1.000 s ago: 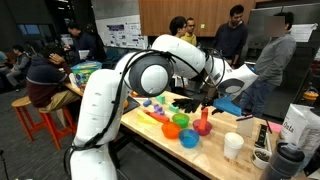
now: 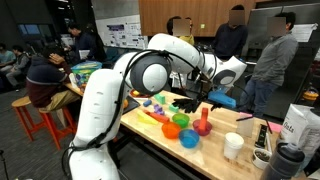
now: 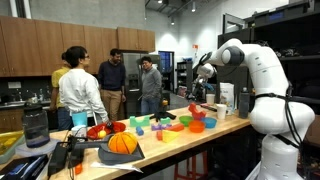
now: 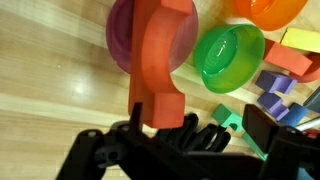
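Note:
My gripper is open, its two dark fingers [image 4: 265,132] wide apart in the wrist view. A long, curved orange-red piece [image 4: 157,55] reaches down the picture, its near end lying between the fingers, close to the left one. Whether it touches that finger I cannot tell. Behind it shows a dark pink-red bowl [image 4: 120,35]. From exterior view 1, the red piece [image 2: 204,114] stands upright at the red bowl [image 2: 202,127], with my gripper [image 2: 187,104] just to its left. In exterior view 2 the gripper is small and hard to make out.
Close by are a green bowl [image 4: 240,58], an orange bowl [image 4: 272,10], a blue bowl [image 2: 190,138] and several coloured blocks [image 4: 288,57]. White cups [image 2: 233,146] and dark canisters [image 2: 284,162] stand towards the right. Bare wooden table [image 4: 45,100] shows left of the gripper.

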